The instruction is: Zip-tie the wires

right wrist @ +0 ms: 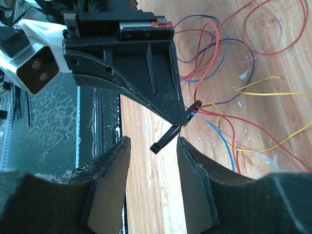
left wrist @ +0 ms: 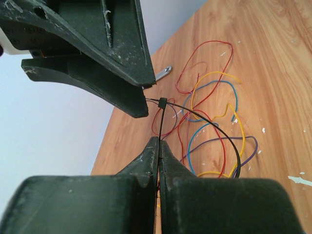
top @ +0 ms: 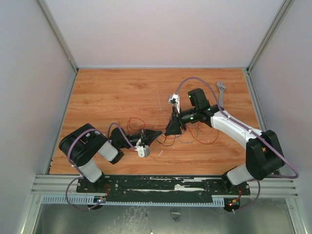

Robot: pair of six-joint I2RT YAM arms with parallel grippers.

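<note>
My left gripper (top: 158, 134) is shut with a thin black zip tie (left wrist: 162, 119) running into its fingertips; the tie's small head (left wrist: 163, 103) sticks up above them, and a thin strand arcs rightward over the coloured wires (left wrist: 229, 112). In the right wrist view the black tie (right wrist: 165, 139) passes by the left gripper's tip, amid red, blue, yellow and purple wires (right wrist: 246, 119). My right gripper (top: 171, 130) stands part open just beside the tie's head, nothing clearly between its fingers.
A wrench (top: 221, 92) lies at the back right of the wooden table, whose back half is mostly clear. Loose wires spread under and around both grippers. A dark rail (top: 163, 187) runs along the front edge.
</note>
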